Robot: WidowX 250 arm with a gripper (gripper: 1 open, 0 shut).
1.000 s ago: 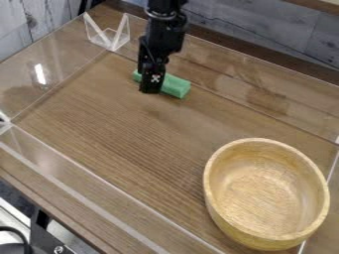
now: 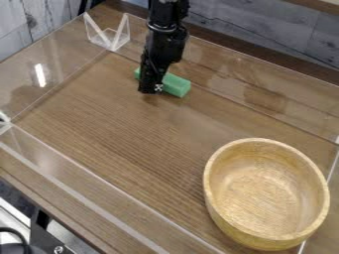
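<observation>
My black gripper (image 2: 153, 85) reaches down from the top of the view onto the wooden table. Directly beside and partly behind it lies a green block (image 2: 173, 84), its left part hidden by the gripper. The fingers are dark and small, and I cannot make out anything between them.
A large round cream-coloured bowl (image 2: 265, 193) stands at the front right. A clear plastic corner piece (image 2: 109, 32) is at the back left. A wooden wall runs along the back. The middle and front left of the table are clear.
The gripper has shifted slightly over the last second at the left part of the green block. The block looks about where it was.
</observation>
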